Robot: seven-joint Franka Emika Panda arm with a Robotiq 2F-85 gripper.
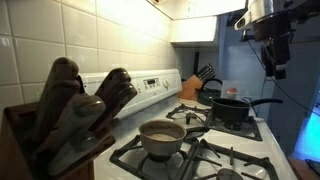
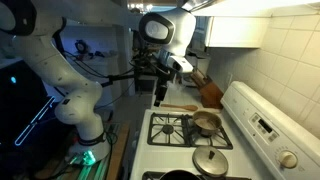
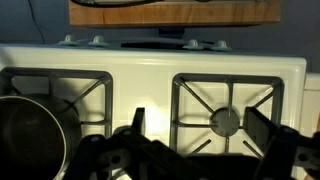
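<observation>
My gripper hangs above the stove, with its two dark fingers standing wide apart and nothing between them in the wrist view. Beneath it lies an empty burner grate (image 3: 225, 122). To the left in that view, a dark pan (image 3: 28, 135) rests on another grate. The second exterior view shows the gripper (image 2: 167, 88) raised over the stovetop's far left side, clear of the cookware. A brown-rimmed pot (image 2: 207, 121) and a lidded pan (image 2: 210, 160) sit on the burners, while a black pan (image 2: 172, 176) is cut off below.
A knife block (image 1: 70, 115) fills the near left of the first exterior view. The stove's control panel (image 2: 260, 130) rises along the wall side. A wooden counter edge (image 3: 180, 14) borders the stove. A wooden utensil (image 2: 180, 107) lies beyond the burners.
</observation>
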